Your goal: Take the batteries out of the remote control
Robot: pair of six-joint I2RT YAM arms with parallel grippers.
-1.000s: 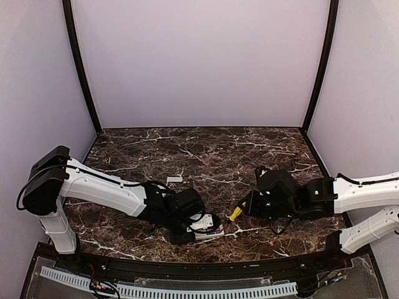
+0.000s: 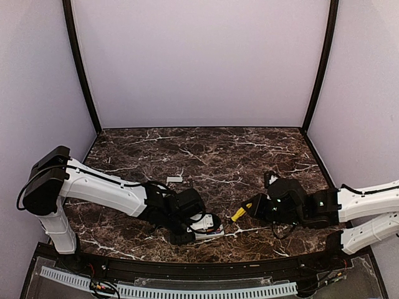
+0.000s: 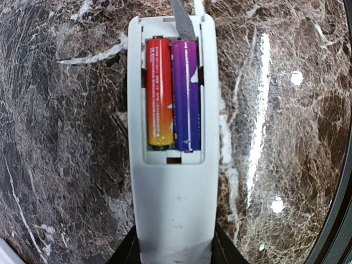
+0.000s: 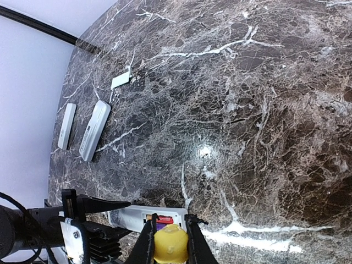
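Note:
In the left wrist view the white remote control (image 3: pixel 175 203) has its battery bay uncovered. A red-orange battery (image 3: pixel 159 91) and a purple battery (image 3: pixel 185 96) lie side by side inside it. My left gripper is shut on the remote's lower end. My right gripper is shut on a yellow-handled tool (image 4: pixel 171 242), also seen as a yellow handle (image 2: pixel 239 214) right of the remote in the top view. The tool's flat grey tip (image 3: pixel 184 25) shows at the top end of the purple battery; whether it touches cannot be told.
A small white piece (image 4: pixel 120 80) and two more white remote-like objects (image 4: pixel 94 131) lie on the marble table, away from the arms. Behind and right of the held remote the table (image 2: pixel 249 156) is bare.
Compared with about a second ago, my right gripper and the yellow tool have shifted slightly right. The left arm and the remote have stayed still.

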